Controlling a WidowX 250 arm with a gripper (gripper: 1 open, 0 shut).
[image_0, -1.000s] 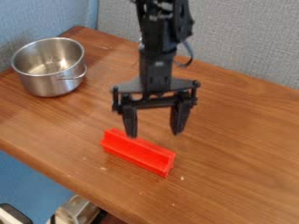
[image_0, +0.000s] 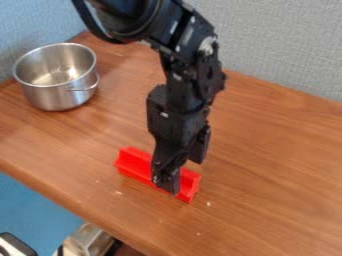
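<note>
My black gripper is down at a red elongated block on the wooden table, over the block's middle and partly hiding it. The fingers are seen nearly edge-on, one behind the other, so whether they are open or shut on the block cannot be seen.
A steel pot with wire handles stands at the back left. The table's front-left edge runs close by the block, with blue floor beyond it. The right side of the table is clear, and a grey wall stands behind.
My gripper has come down from above the block onto it and has turned, so that its fingers now line up in the view instead of spreading sideways.
</note>
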